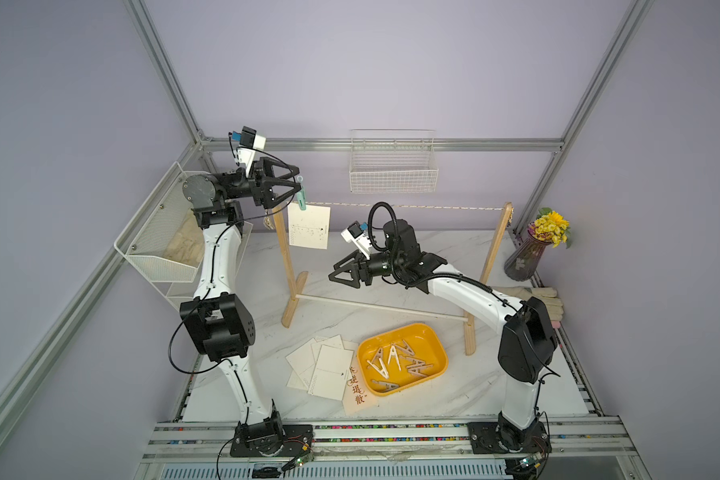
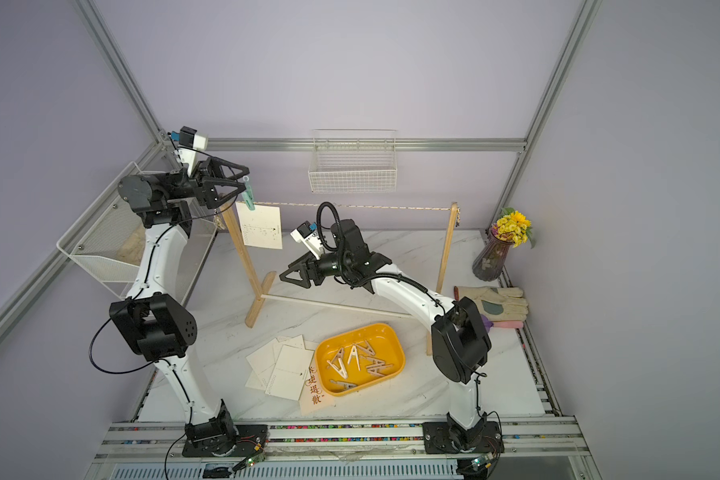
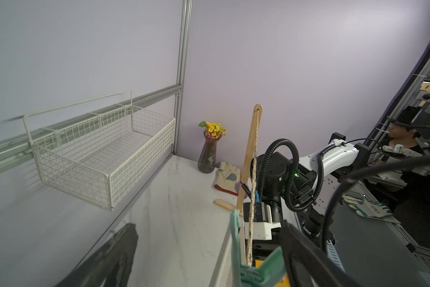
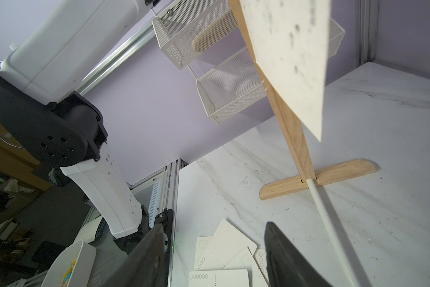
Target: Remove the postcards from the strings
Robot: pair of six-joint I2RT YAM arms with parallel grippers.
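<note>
One cream postcard (image 1: 308, 229) hangs from the string (image 1: 408, 207) near the left post, held by a green clip (image 1: 302, 200). My left gripper (image 1: 298, 177) stands open at the clip's upper end. In the left wrist view the green clip (image 3: 258, 275) lies between the fingers, closer to the right one; whether they touch is unclear. Below and right of the hanging card, my right gripper (image 1: 336, 273) is open and empty. In the right wrist view the postcard (image 4: 291, 52) hangs above and beyond it. Several postcards (image 1: 330, 372) lie overlapping on the table.
A yellow tray (image 1: 363, 352) with several loose clips sits at the front middle. The wooden stand's left post (image 1: 283, 248) is close to my left gripper. Wire baskets (image 1: 393, 180) hang behind; a flower vase (image 1: 526, 257) and gloves are at the right.
</note>
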